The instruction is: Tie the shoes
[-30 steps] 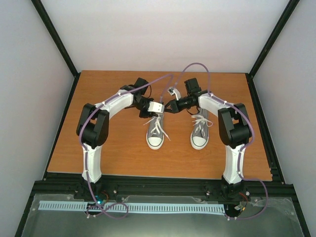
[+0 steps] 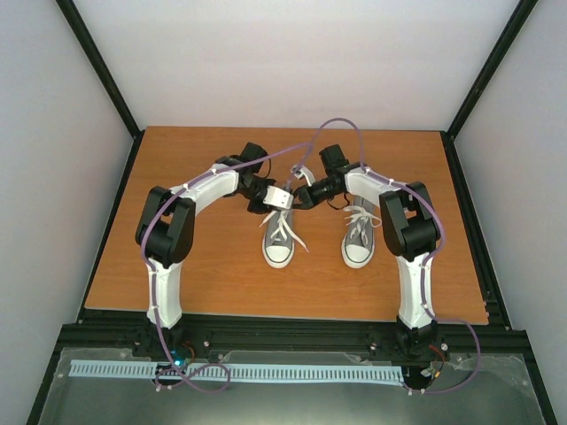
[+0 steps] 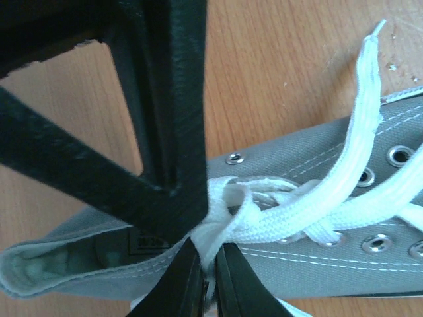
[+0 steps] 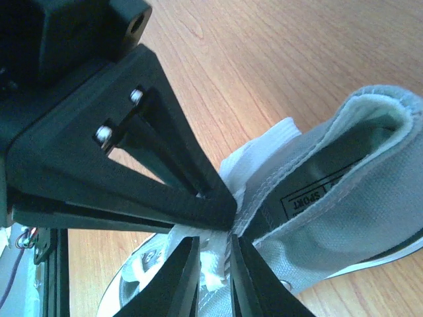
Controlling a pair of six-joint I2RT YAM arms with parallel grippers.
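Note:
The left grey shoe point(image 2: 278, 246) has white laces point(image 3: 284, 221), crossed near its top by the tongue. My left gripper is at this crossing with its fingers point(image 3: 232, 281) close together. A strand of lace runs into their narrow gap; whether they pinch it cannot be told. From the opposite side my right gripper reaches in, fingers point(image 4: 180, 284) part open, with white lace in the gap between them. The two grippers almost touch above the laces. Standing on the right, the other grey shoe point(image 2: 358, 245) has its white laces point(image 2: 361, 215) lying loosely on it.
Both shoes stand on a wooden table point(image 2: 213, 274), toes toward the front edge. Purple cables point(image 2: 354, 133) loop over both arms. The table's front and sides are clear; the arms crowd the space around the left shoe's top.
My right gripper has moved slightly left, closer to the left gripper and the left shoe's laces. The left arm has hardly shifted. Both shoes stay in place.

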